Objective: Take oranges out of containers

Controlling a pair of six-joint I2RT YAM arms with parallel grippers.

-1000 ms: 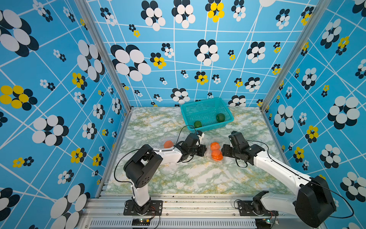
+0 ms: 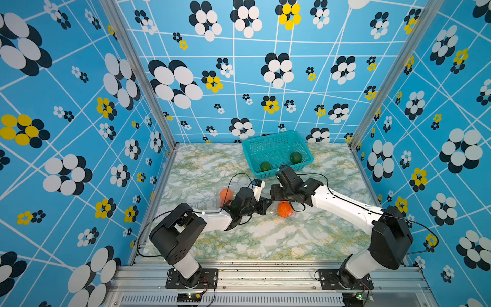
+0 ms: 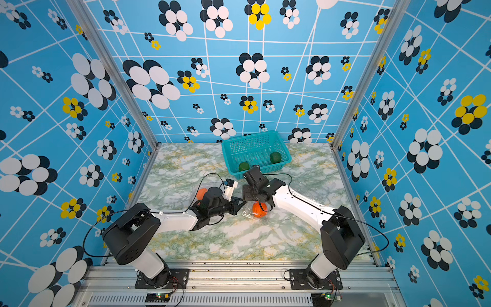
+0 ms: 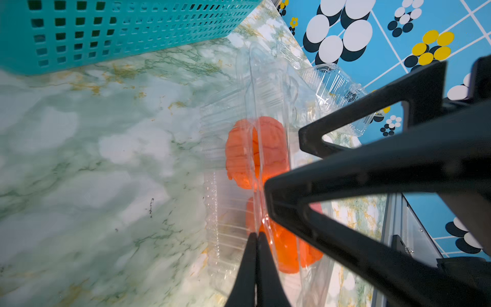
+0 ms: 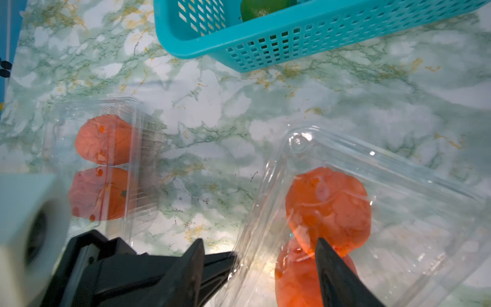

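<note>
A clear container holds two orange fruits, an upper orange and a lower one partly hidden. My left gripper is shut on this container's thin near wall; in the right wrist view it comes in from the left against that wall. My right gripper is part open over the same container's left side. One of its fingers overlaps the lower orange, and no orange shows held. Farther left, a second clear container has two more oranges side by side.
A teal basket with two green fruits stands at the back. Another clear container, seemingly empty, lies beyond the fingers in the left wrist view. The front of the marble table is clear.
My right gripper has swung left over the container from its right side. My left gripper and the container have shifted slightly left together. The upper orange is now hidden from the top left view.
</note>
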